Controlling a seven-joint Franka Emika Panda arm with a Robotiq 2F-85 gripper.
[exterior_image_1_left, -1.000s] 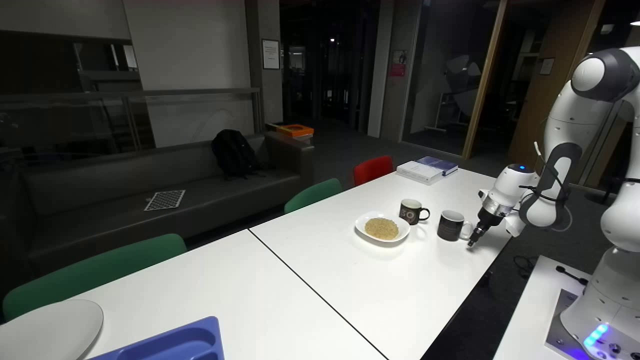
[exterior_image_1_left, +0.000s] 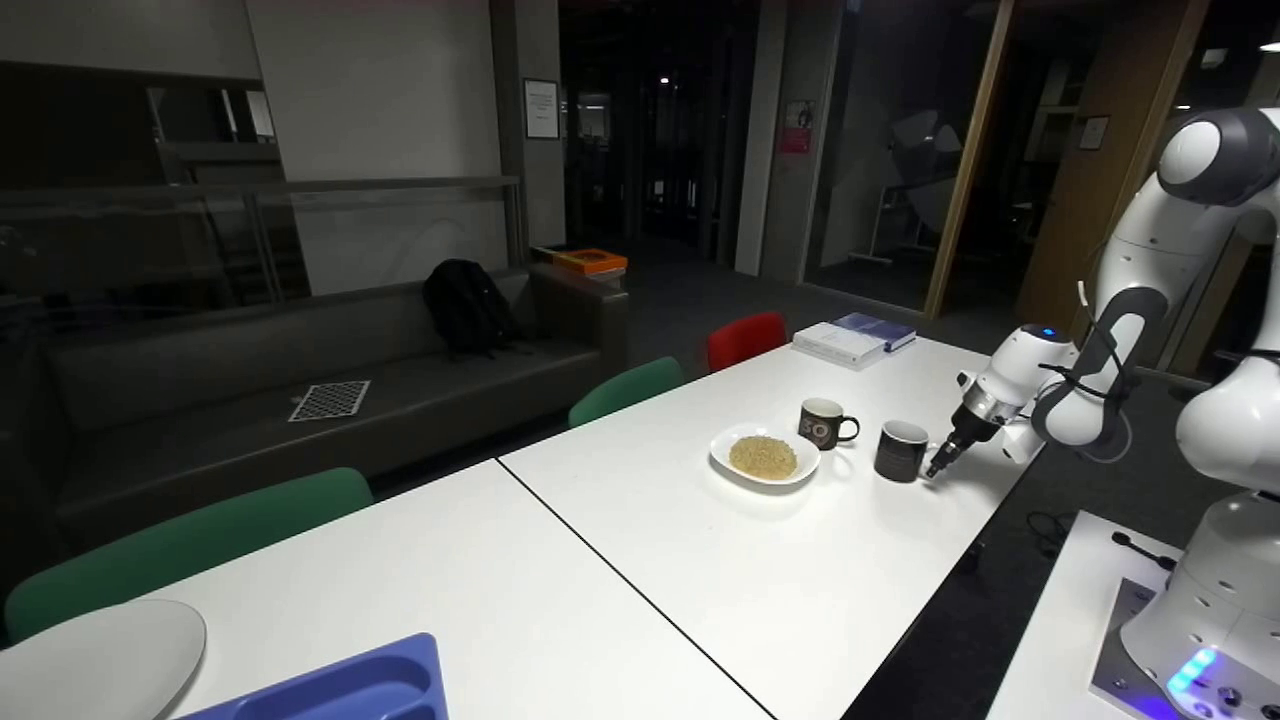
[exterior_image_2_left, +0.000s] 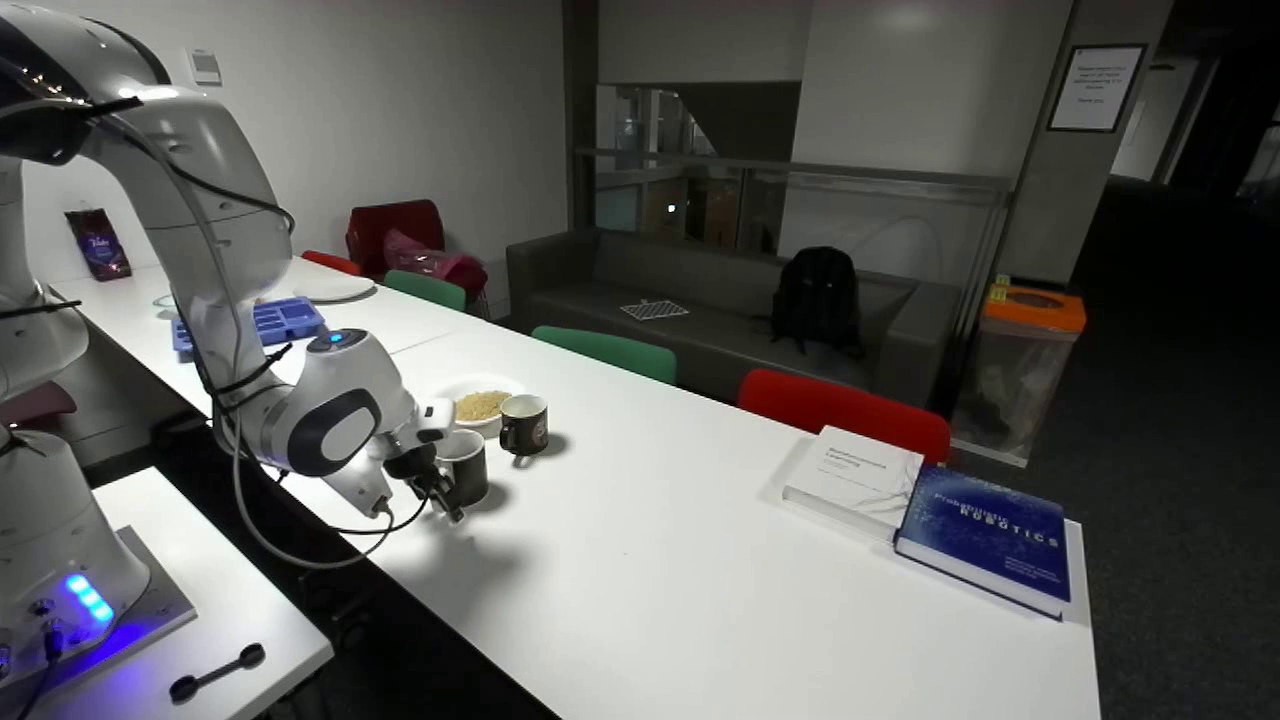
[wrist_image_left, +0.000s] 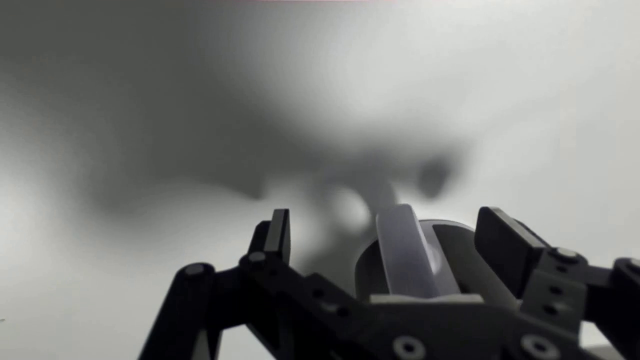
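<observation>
A dark mug (exterior_image_1_left: 900, 452) with a pale rim stands upright on the white table, and my gripper (exterior_image_1_left: 935, 468) is low at its handle side. Seen from the wrist, the open gripper has its two black fingers well apart, with the mug's pale handle (wrist_image_left: 408, 252) in the gap between them. Neither finger visibly touches the handle. The mug's dark body (wrist_image_left: 471, 252) shows just behind the handle, partly covered by the gripper. In the second exterior view the mug (exterior_image_2_left: 465, 470) is partly hidden by my gripper (exterior_image_2_left: 444, 490).
Close behind the mug are a second dark mug (exterior_image_1_left: 822, 424) with printed lettering and a white plate (exterior_image_1_left: 725, 451) of tan food. A white book (exterior_image_1_left: 837, 343) and a blue book (exterior_image_1_left: 885, 329) lie at the far end. The table's near middle is clear.
My gripper has shifted a short way back and to the left in the exterior view, closer to the dark mug's handle. Both mugs and the plate have stayed put.
</observation>
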